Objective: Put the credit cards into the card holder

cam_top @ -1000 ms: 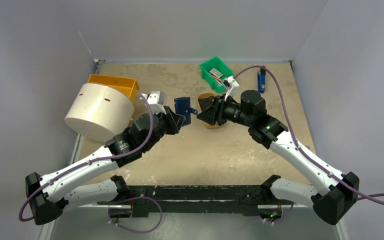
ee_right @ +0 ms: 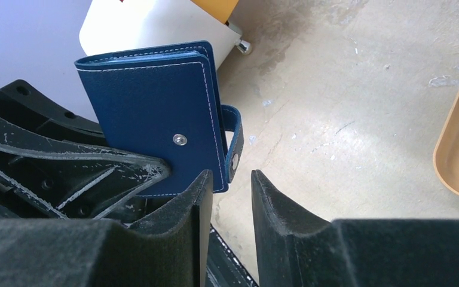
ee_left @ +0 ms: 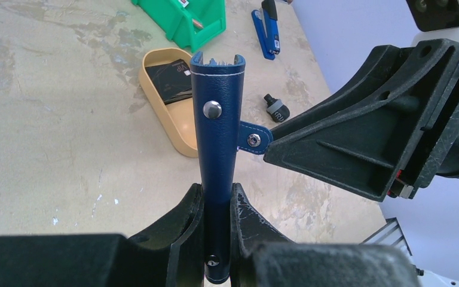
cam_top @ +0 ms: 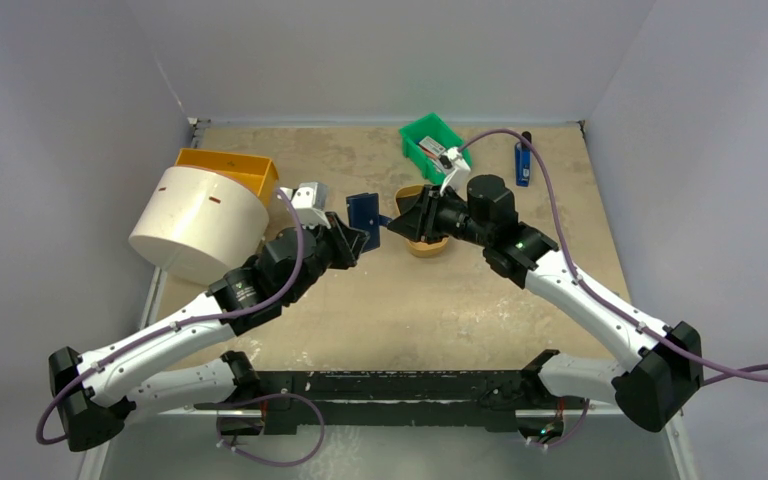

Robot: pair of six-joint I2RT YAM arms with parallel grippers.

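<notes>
The dark blue card holder (cam_top: 363, 220) is upright in the air, with my left gripper shut on its lower part. In the left wrist view its snap strap (ee_left: 254, 138) sticks out to the right. My right gripper is part open, its two fingertips right at the strap's end (ee_right: 235, 156). A gap shows between those fingers; whether one touches the strap I cannot tell. Flat black pieces, possibly cards (ee_left: 172, 81), lie in the tan tray (ee_left: 168, 122). What is inside the holder is not clear.
A green bin (cam_top: 422, 130) with small items stands behind the tan tray. The blue stapler (cam_top: 522, 165) lies at the back right, a small dark bottle (ee_left: 277, 109) nearby. An orange bin (cam_top: 250, 170) and a white cylinder (cam_top: 195, 225) fill the left. The front table is clear.
The left gripper and the holder have hardly moved.
</notes>
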